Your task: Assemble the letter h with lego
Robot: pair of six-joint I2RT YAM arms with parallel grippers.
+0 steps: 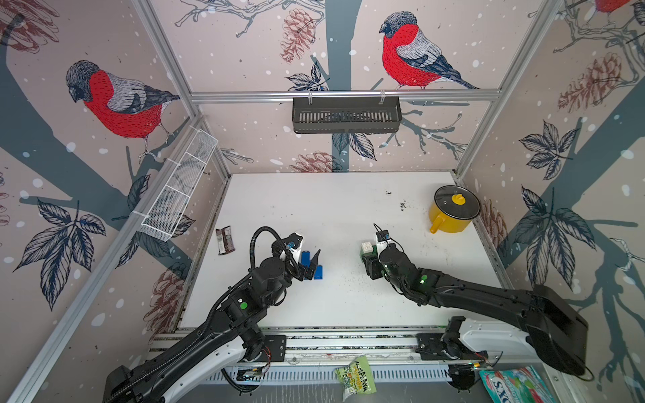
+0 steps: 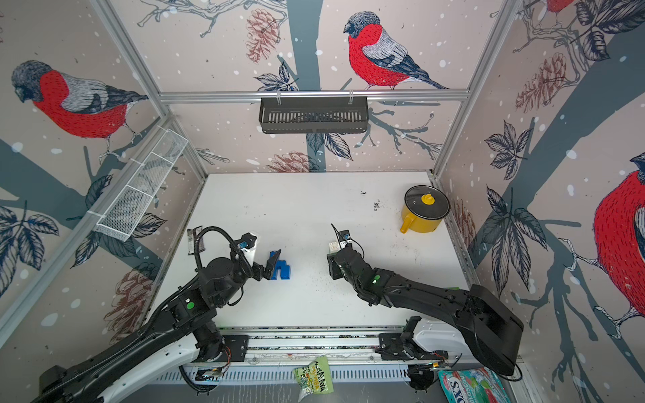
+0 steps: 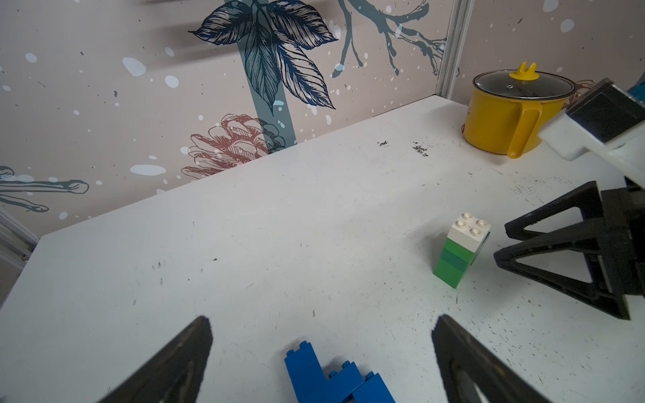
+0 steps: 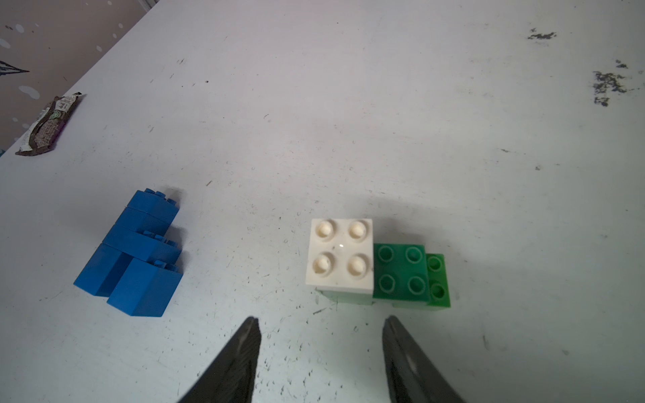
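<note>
A blue lego piece shaped like the letter h lies flat on the white table, at the lower middle of the left wrist view. My left gripper is open above it, holding nothing. Farther right stands a stack topped by a white brick (image 4: 340, 254), with green bricks (image 4: 399, 272) under and beside it. Close to this stack, on its near side, my right gripper has its fingers apart with nothing between them. The left wrist view shows a clear gap between the right fingers and the stack.
A yellow pot (image 1: 455, 209) with a glass lid stands at the table's back right. A small wrapper (image 1: 225, 239) lies at the left edge. Bare table (image 1: 329, 201) stretches behind both arms.
</note>
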